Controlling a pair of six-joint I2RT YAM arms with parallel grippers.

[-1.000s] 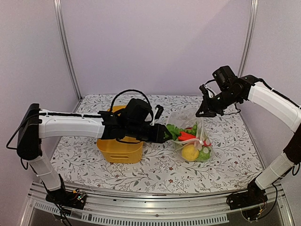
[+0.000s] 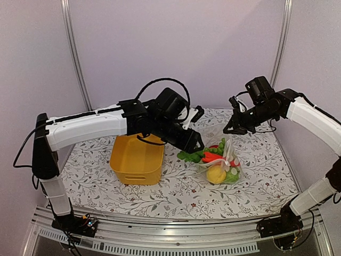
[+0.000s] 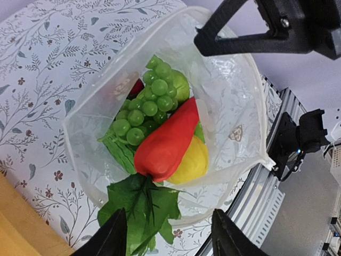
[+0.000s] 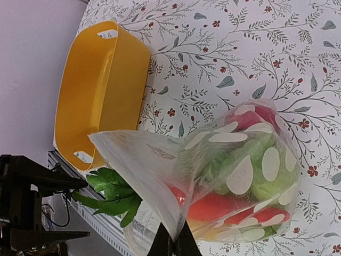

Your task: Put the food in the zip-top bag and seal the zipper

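The clear zip top bag [image 3: 234,106] stands with its mouth wide, holding green grapes [image 3: 151,101], a red root vegetable with a leafy top, a yellow fruit [image 3: 193,162] and other food. A leafy green [image 3: 139,210] lies across the bag's lip, partly outside it. Over that leafy end, my left gripper [image 2: 198,145] hangs open; in the left wrist view its fingers [image 3: 114,234] stand on either side of the leaf without gripping it. My right gripper is shut on the bag's rim, whose edge runs down between its fingertips.
An empty yellow basket [image 2: 136,160] stands left of the bag, under the left arm. Patterned table surface [image 2: 176,197] is clear in front of the bag and to its right. A metal rail [image 2: 176,232] borders the front.
My left gripper rose away from the leafy green. The leaf, once tucked nearer the bag, now sticks out leftward. My right gripper has barely shifted.
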